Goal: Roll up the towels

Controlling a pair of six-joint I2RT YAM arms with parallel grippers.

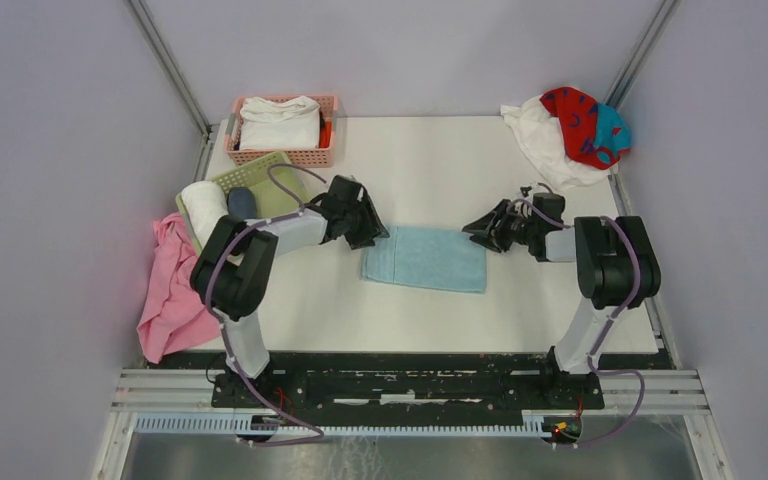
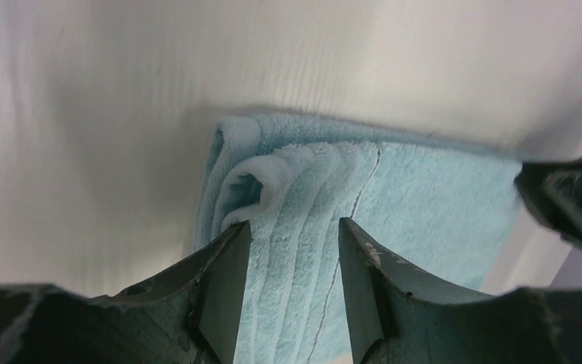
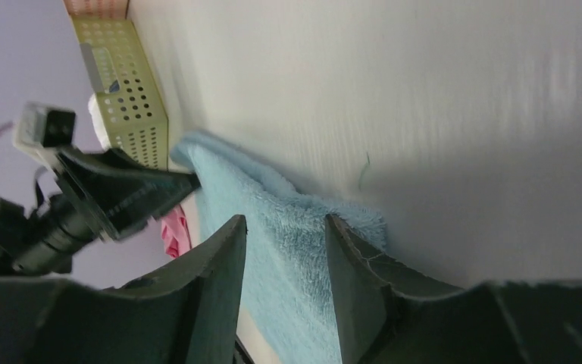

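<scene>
A light blue towel (image 1: 430, 260), folded into a flat rectangle, lies mid-table. My left gripper (image 1: 382, 240) is at its far left corner, and my right gripper (image 1: 470, 235) at its far right corner. In the left wrist view the towel's raised, creased end (image 2: 273, 174) rises between the parted fingers. The right wrist view shows a ridge of towel (image 3: 295, 220) between the parted fingers. Neither pair is closed tight on the cloth; whether the pads touch it is hard to tell.
A green basket (image 1: 295, 180) holding a white and a dark rolled towel stands at left, by a pink cloth (image 1: 170, 290). Behind it is a pink basket (image 1: 325, 158). White cloth (image 1: 535, 135) and a red-blue cloth (image 1: 585, 125) lie back right. The table's middle back is clear.
</scene>
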